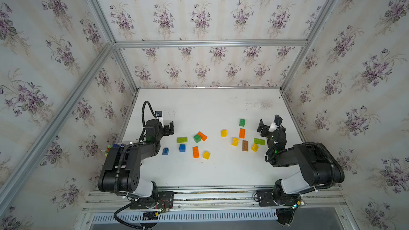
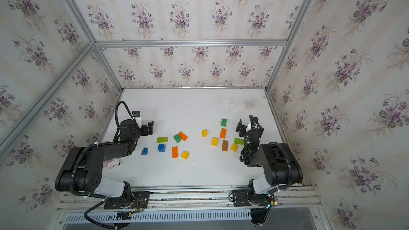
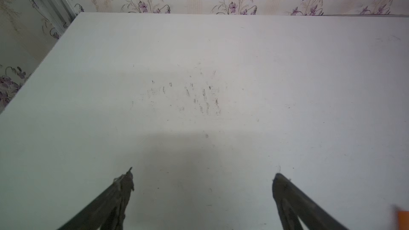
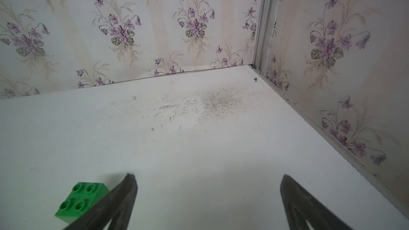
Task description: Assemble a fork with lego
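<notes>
Loose lego bricks lie scattered across the middle of the white table. On the left half are a lime brick (image 1: 182, 139), two blue bricks (image 1: 182, 147), two orange bricks (image 1: 196, 152), a green brick (image 1: 197, 138) and a yellow brick (image 1: 206, 155). The right half holds a green brick (image 4: 83, 200), an orange brick (image 1: 242, 133), a brown brick (image 1: 245, 145), a lime brick (image 1: 259, 141) and several yellow bricks (image 1: 235, 141). My left gripper is open and empty at the left side. At the right side, my right gripper stands open, also empty.
The back of the white table (image 1: 191, 102) is bare, as is the strip along its front. Wallpapered walls (image 1: 213, 63) and metal frame bars enclose the table. The right arm stands close to the right lime brick.
</notes>
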